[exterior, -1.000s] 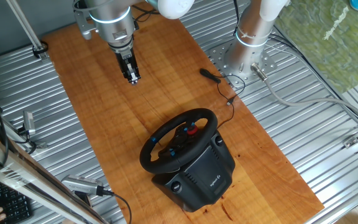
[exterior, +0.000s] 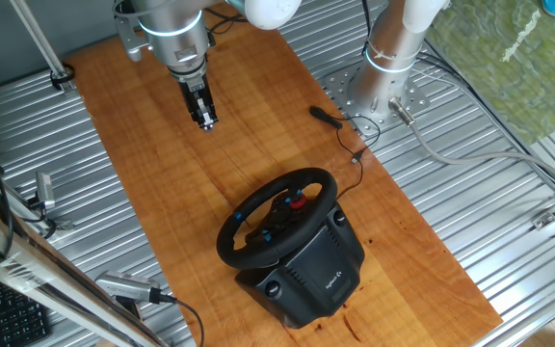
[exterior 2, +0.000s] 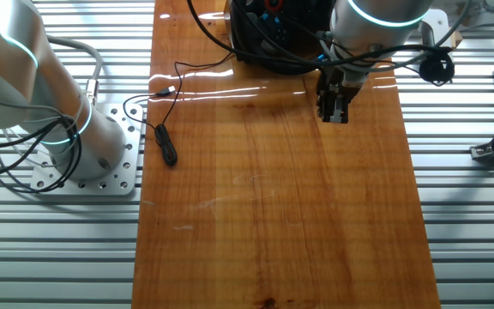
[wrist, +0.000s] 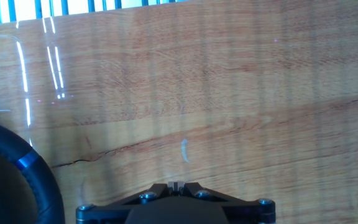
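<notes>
A black steering wheel on its black base stands on the wooden board, small blue marks on its rim and a red knob by its hub. Part of its rim shows at the lower left of the wrist view. In the second exterior view the wheel is cut by the top edge and partly hidden by the arm. My gripper hangs above the board, apart from the wheel. Its fingertips meet at the bottom of the wrist view, so the gripper looks shut, with nothing seen between them.
A bundled black cable lies on the board near the arm's base. Much of the wooden board is bare. To the left, a grey camera sits by the board's edge, with a keyboard beyond it.
A hand that rested on the keyboard at the lower left has gone from view. The arm, gripper and wheel look unmoved.
</notes>
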